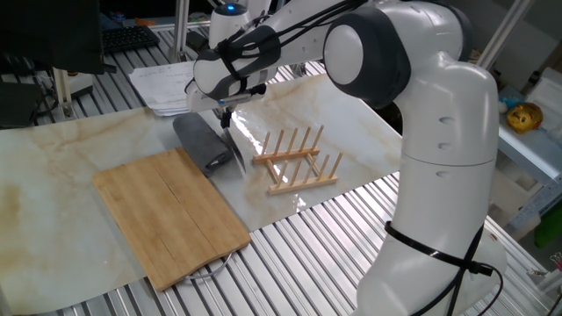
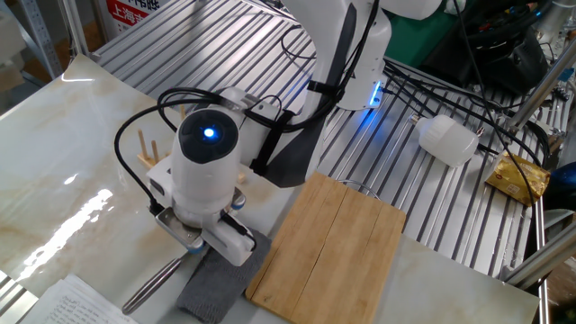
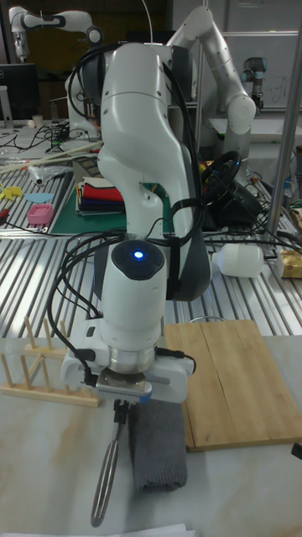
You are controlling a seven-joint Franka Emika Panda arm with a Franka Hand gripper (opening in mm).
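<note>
A knife with a grey metal handle (image 3: 107,477) slants out from beneath my gripper (image 3: 121,414), whose dark fingers appear shut on it near the top of the handle. From the side, in exterior view 1, the knife's thin blade (image 1: 235,153) hangs below the gripper (image 1: 226,121), its lower end close to the tabletop; contact cannot be made out. In exterior view 2 the arm's wrist covers the fingers, and only the handle (image 2: 155,284) sticks out. Right beside the knife lies a folded dark grey cloth (image 1: 202,143).
A wooden cutting board (image 1: 171,215) lies beyond the cloth. On the knife's other side stands a wooden peg rack (image 1: 299,162). Papers (image 1: 162,88) rest at the table's edge. Bare marble-patterned tabletop (image 1: 53,193) stretches past the board.
</note>
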